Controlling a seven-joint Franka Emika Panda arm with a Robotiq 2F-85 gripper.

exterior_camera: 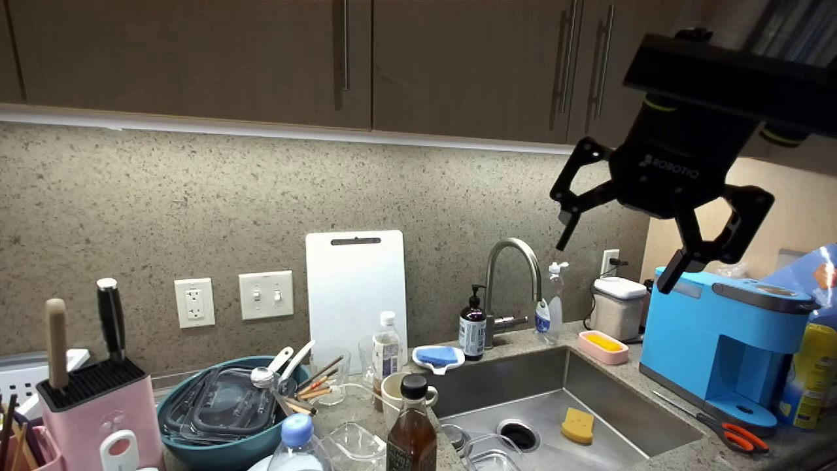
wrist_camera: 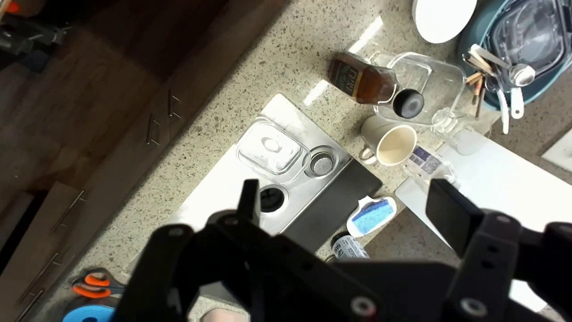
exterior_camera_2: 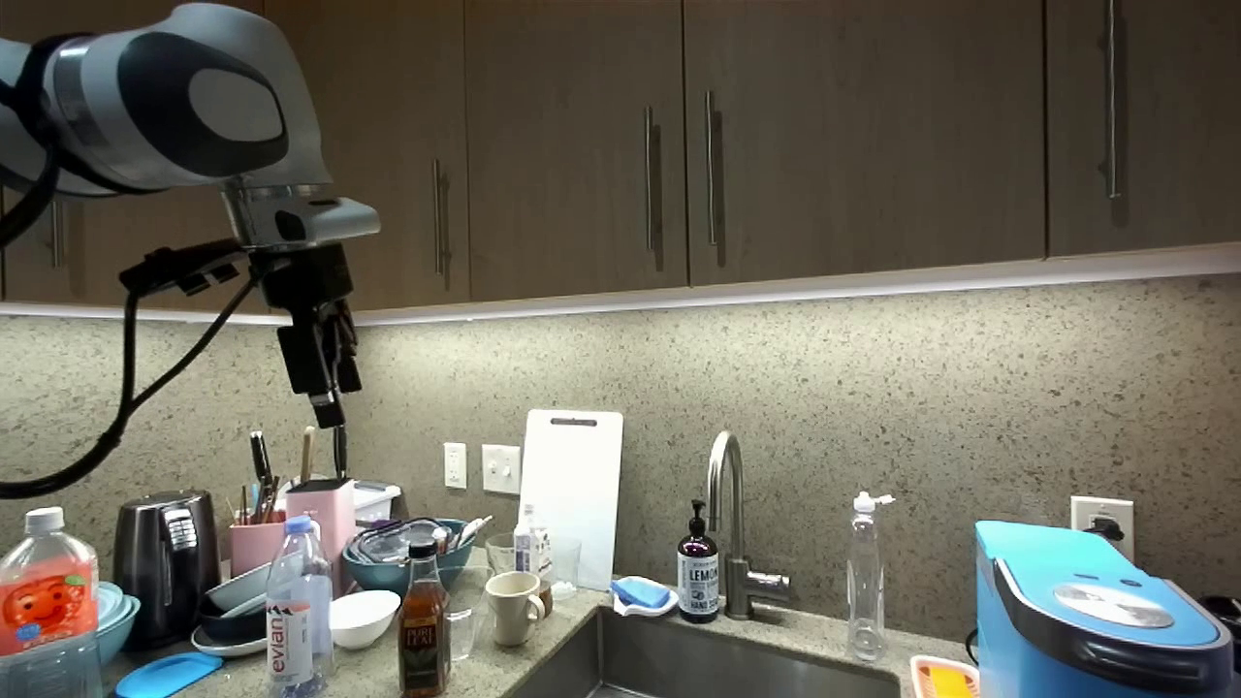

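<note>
My gripper [exterior_camera: 613,265] hangs in the air, high above the counter, its two fingers spread wide with nothing between them. In the wrist view the gripper stands open over the sink's back edge. Below lies the steel sink [exterior_camera: 628,428], where a yellow sponge [exterior_camera: 578,425] rests on the bottom. A clear lidded container [wrist_camera: 271,147] sits in the sink beside the drain [wrist_camera: 272,198]. At the sink's corner are a white mug [wrist_camera: 395,145] and a brown bottle [wrist_camera: 370,80]. A blue sponge [exterior_camera: 437,356] lies in a white dish behind the sink.
The faucet [exterior_camera: 514,247] and soap bottle [exterior_camera: 473,326] rise behind the sink. A blue coffee machine [exterior_camera: 683,345] and orange-handled scissors [exterior_camera: 741,438] stand to the right. Left are a teal bowl [exterior_camera: 184,451] of dishes and a pink knife block [exterior_camera: 102,416]. Air around my gripper is clear.
</note>
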